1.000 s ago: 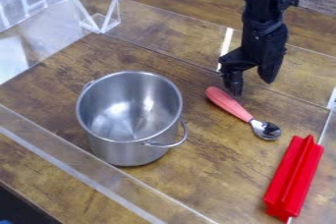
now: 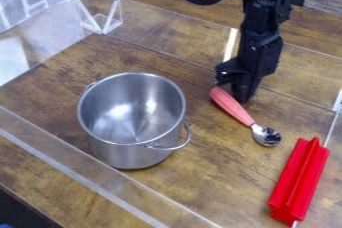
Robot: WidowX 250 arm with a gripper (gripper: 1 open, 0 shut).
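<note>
The black gripper [image 2: 235, 82] is low over the wooden table at the upper right, at the far end of a spoon with a pink handle [image 2: 231, 107]; whether it touches the handle is hard to tell. The spoon lies diagonally, its metal bowl [image 2: 266, 135] toward the front right. The gripper's fingertips are dark and partly hidden, so whether it is open or shut is unclear. A steel pot [image 2: 130, 122] with side handles stands to the left of the spoon.
A red tray-like object [image 2: 299, 180] lies at the front right. A clear plastic stand [image 2: 27, 2] is at the upper left. The table between it and the pot is clear.
The gripper has moved down and slightly left, closer to the end of the pink handle. The spoon has turned slightly, its bowl shifting left and toward the front; the pot looks unmoved.
</note>
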